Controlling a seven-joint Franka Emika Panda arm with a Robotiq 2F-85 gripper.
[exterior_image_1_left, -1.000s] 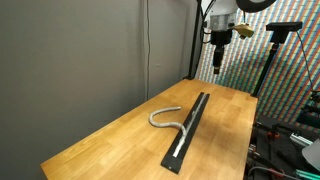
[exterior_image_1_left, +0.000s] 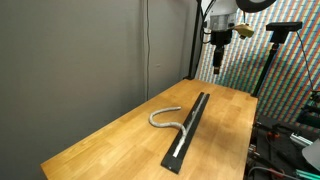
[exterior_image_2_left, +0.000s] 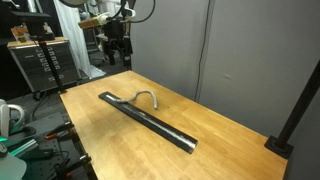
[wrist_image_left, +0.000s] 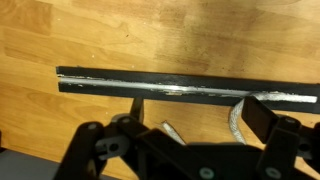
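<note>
A grey flexible hose (exterior_image_1_left: 160, 124) lies in a curve on the wooden table, one end resting on a long black strip (exterior_image_1_left: 172, 161) with a pale groove down its middle. From the other side, the hose (exterior_image_2_left: 147, 93) bends away from the strip (exterior_image_2_left: 170, 134). High above the table hangs my gripper (exterior_image_1_left: 217, 70), clear of both. In the wrist view the gripper is open, fingers wide apart with nothing held between them. Part of the hose (wrist_image_left: 235, 122) shows by the right finger; the gripper body hides the rest of its curve.
Bare table (exterior_image_1_left: 100, 145) stretches across the side away from the arm, and a grey wall panel (exterior_image_2_left: 245, 65) stands behind it. A dark post (exterior_image_2_left: 293, 115) rises at one table corner. Black cables (exterior_image_1_left: 270, 172) hang by the near edge.
</note>
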